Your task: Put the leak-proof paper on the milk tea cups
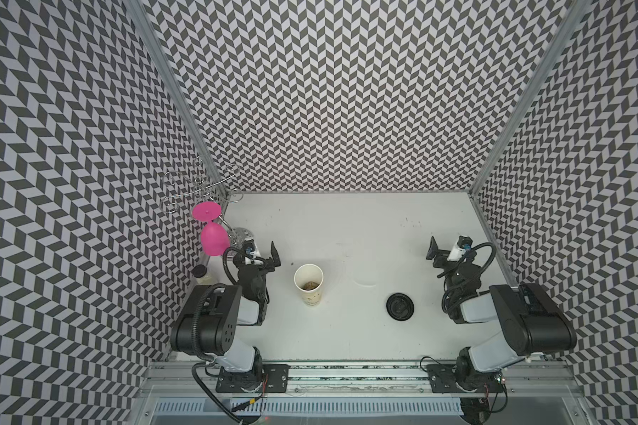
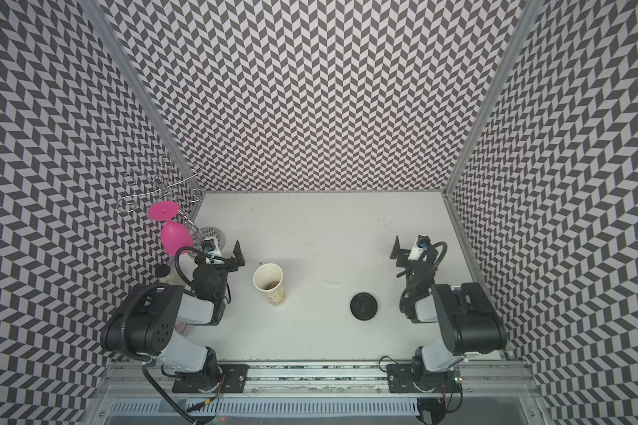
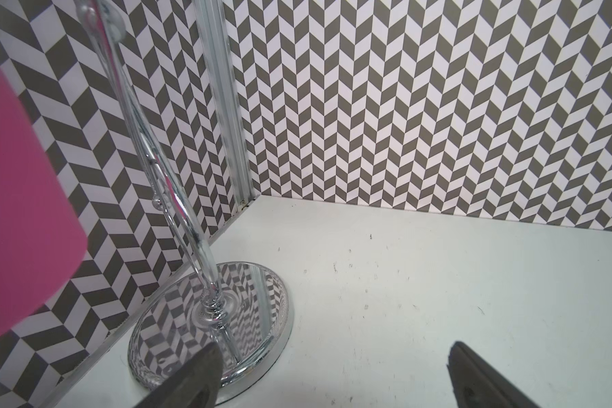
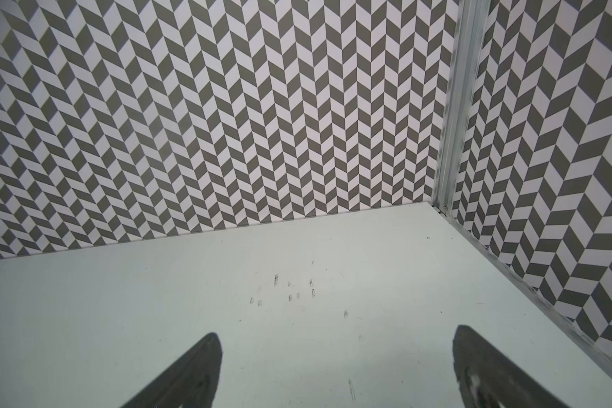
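Note:
A paper cup [image 1: 309, 283] stands upright and uncovered on the white table, left of centre, with something brown at its bottom. Right of it lies a faint pale curved edge [image 1: 365, 283], perhaps the thin white leak proof paper, hard to tell from the tabletop. A round black lid [image 1: 400, 306] rests flat farther right. My left gripper is open and empty, over the table to the cup's left. Over the right side, my right gripper also has its fingers spread, only bare table showing between them. Neither wrist view includes the cup or lid.
A chrome stand with a round base [image 3: 278, 326] and a pink cup-like piece [image 1: 214, 239] are close to my left gripper. Behind the left arm is a black-capped container [image 1: 200, 271]. Patterned walls enclose the table; its middle and back are clear.

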